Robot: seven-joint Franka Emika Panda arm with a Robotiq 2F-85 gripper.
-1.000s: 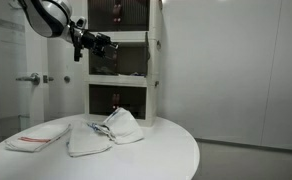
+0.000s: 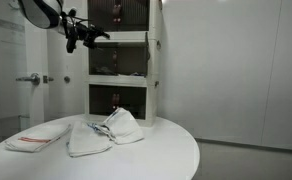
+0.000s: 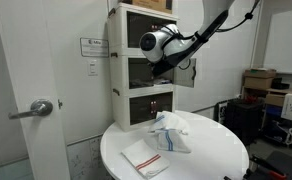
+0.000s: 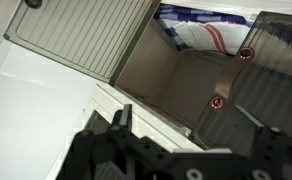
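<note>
My gripper stands open in the wrist view, its dark fingers apart with nothing seen between them. In exterior view 1 the gripper (image 2: 92, 38) hangs in front of the upper part of a white cabinet (image 2: 154, 75). Two cloths, one blue-checked and one white (image 4: 206, 36) with red stripes, lie inside a compartment in the wrist view. Three light cloths rest on the round table: a folded red-edged towel (image 3: 146, 157), a grey-white cloth (image 3: 172, 142) and a rumpled white cloth (image 2: 122, 125) close to the cabinet.
The cabinet's middle compartment has its dark see-through door (image 3: 185, 76) swung outward beside the arm. The lower door (image 2: 117, 98) looks closed. Bare white tabletop (image 2: 151, 155) lies at the front right. A shelf unit and a chair (image 3: 282, 158) stand off to the right.
In exterior view 1 the arm and gripper have shifted slightly left and up. Cloths and cabinet look unmoved.
</note>
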